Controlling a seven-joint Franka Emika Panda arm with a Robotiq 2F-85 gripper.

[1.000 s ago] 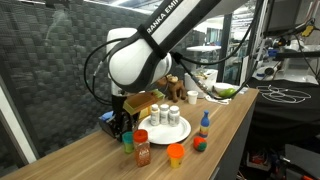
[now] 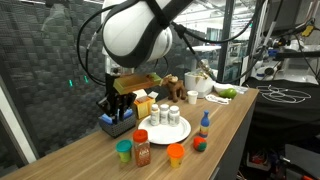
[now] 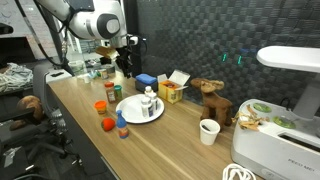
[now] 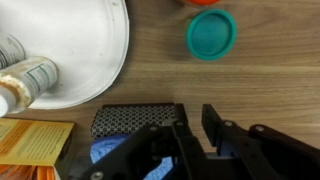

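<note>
My gripper is open, its dark fingers apart with only wood between them in the wrist view. The green cup (image 4: 211, 35) stands on the table beyond the fingertips, apart from them. In exterior view 1 that green cup (image 2: 124, 150) is beside a red-lidded jar (image 2: 142, 148), and the arm hangs above and behind them. A dark bin with blue contents (image 4: 125, 147) lies low in the wrist view, partly hidden by my gripper. An orange cup (image 2: 176, 153) stands nearer the table's front edge.
A white plate (image 4: 98, 65) carries several white-capped bottles. Near it are a yellow box (image 3: 172, 90), a blue bottle (image 2: 204, 124) and a red tomato-like item (image 2: 200, 144). Further along stands a brown toy animal (image 3: 212, 101). The table's left end is clear in exterior view 1.
In exterior view 1 my gripper has risen and drawn back from the green cup, which it was close over a second ago. The cup now stands clear of it.
</note>
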